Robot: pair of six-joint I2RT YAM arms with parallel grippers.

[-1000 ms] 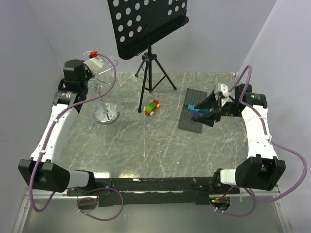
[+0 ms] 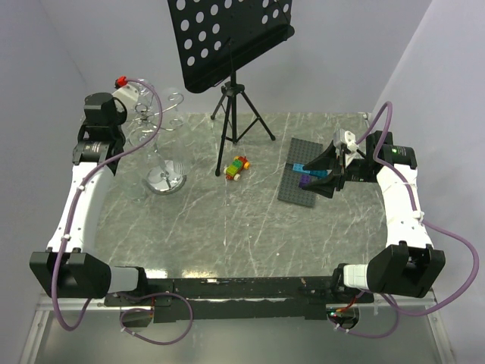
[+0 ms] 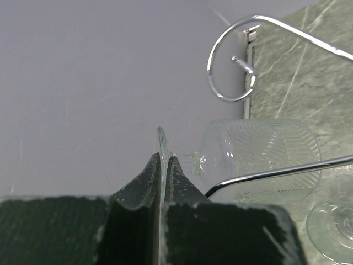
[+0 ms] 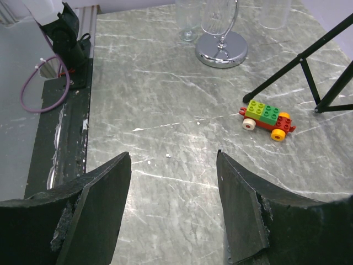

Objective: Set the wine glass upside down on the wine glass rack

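Note:
My left gripper is shut on the glass foot of a wine glass (image 3: 259,143), held sideways with its patterned bowl to the right, among the chrome hooks (image 3: 309,38) of the rack. In the top view the rack's round chrome base (image 2: 167,182) stands at the table's left, to the right of that arm; other glass (image 3: 331,229) shows below the hooks. Whether the held glass touches the rack I cannot tell. My right gripper stands open over the right side of the table, nothing between its fingers.
A black music stand (image 2: 231,45) stands at the back centre, a toy brick car (image 2: 235,168) beside its leg. Grey baseplates (image 2: 297,193) with blue bricks lie under the right gripper. The front middle of the table (image 2: 220,235) is clear.
My left arm and gripper have moved leftward in the top view, toward the wall. The right arm looks unchanged.

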